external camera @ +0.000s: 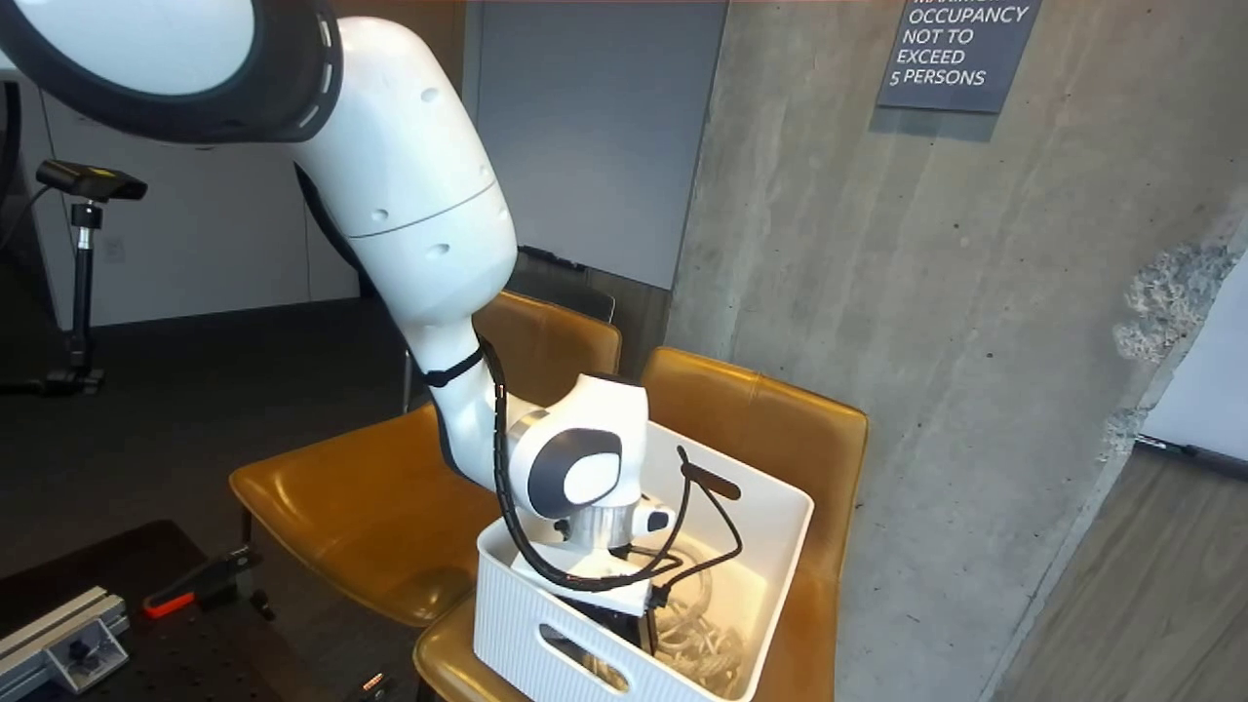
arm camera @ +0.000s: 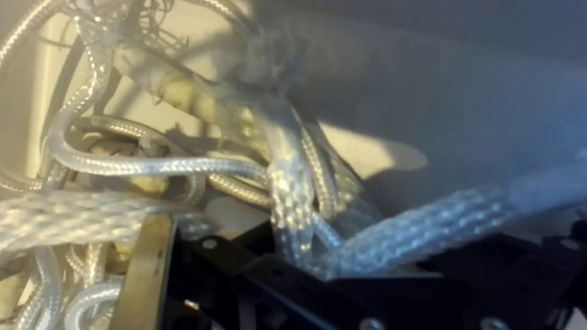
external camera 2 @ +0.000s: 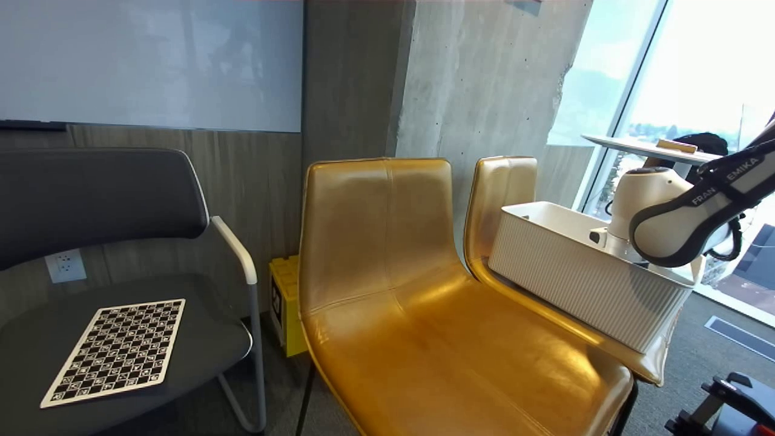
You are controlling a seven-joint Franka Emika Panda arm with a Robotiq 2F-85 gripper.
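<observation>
My gripper (external camera: 622, 622) is lowered into a white ribbed bin (external camera: 766, 515), its fingertips hidden behind the near wall in exterior view 1. Pale braided cords (external camera: 705, 655) lie heaped on the bin's floor. Up close in the wrist view, one metallic finger (arm camera: 144, 275) stands beside a thick braided sleeve (arm camera: 71, 220). A second sleeve (arm camera: 423, 233) crosses at the right, above the dark linkage. The opposite fingertip does not show clearly, so I cannot tell how wide the fingers stand or whether any cord is between them.
The bin rests on a tan chair (external camera 2: 506, 185) near the concrete wall (external camera: 971, 351). Beside it, another tan chair (external camera 2: 385, 305) is empty. A dark chair holds a checkered board (external camera 2: 120, 352). The bin's walls closely surround my gripper.
</observation>
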